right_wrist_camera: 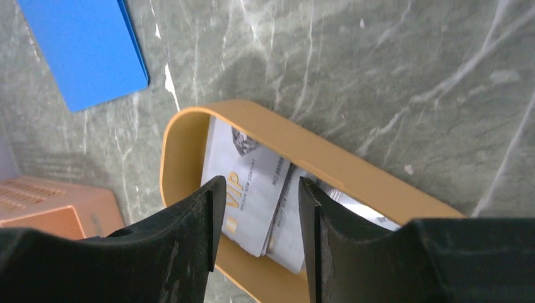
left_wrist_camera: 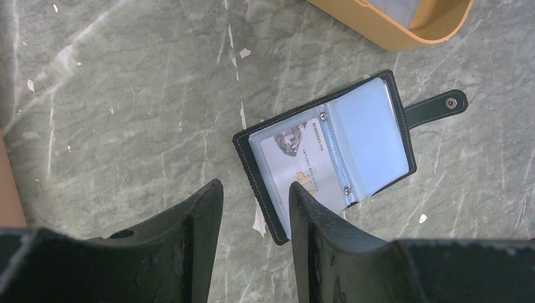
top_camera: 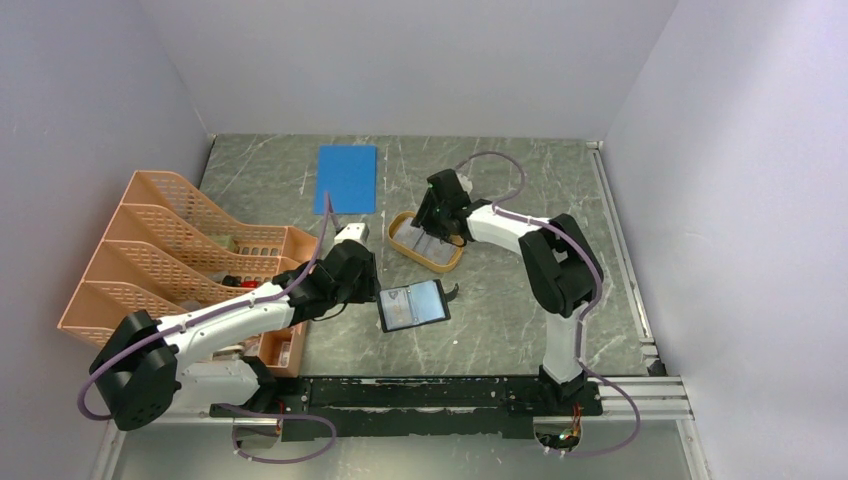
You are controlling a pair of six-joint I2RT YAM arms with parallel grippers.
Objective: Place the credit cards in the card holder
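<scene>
The black card holder (left_wrist_camera: 391, 189) lies opened flat on the table, its strap to the right in the left wrist view. A white card (left_wrist_camera: 309, 165) shows in its left sleeve; the right sleeve looks empty. My left gripper hangs over the holder's left edge, fingers apart with nothing between them. In the right wrist view, a greyish card (right_wrist_camera: 251, 183) marked VIP and at least one more card (right_wrist_camera: 291, 221) lie in a tan tray (right_wrist_camera: 315, 151). Above these cards is my right gripper, its fingers apart and empty. Part of the tray is hidden behind it.
A flat blue rectangle (top_camera: 346, 179) lies behind the tray, to the left. Orange bins (top_camera: 190, 245) with assorted items line the left side. The table's right side is free.
</scene>
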